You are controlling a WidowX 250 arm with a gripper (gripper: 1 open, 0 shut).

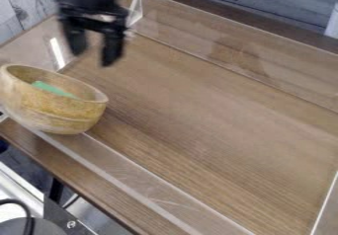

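My gripper [91, 39] is a blurred dark shape at the upper left, above a large wooden bowl [59, 111] at the left edge. A small green object [50, 87] lies inside the bowl. The gripper's fingertips are blurred but visible, with nothing between them.
The wooden table [218, 120] is bare across the middle and right. A white object stands at the back, partly behind the arm. Cables and dark items sit past the table's lower left edge.
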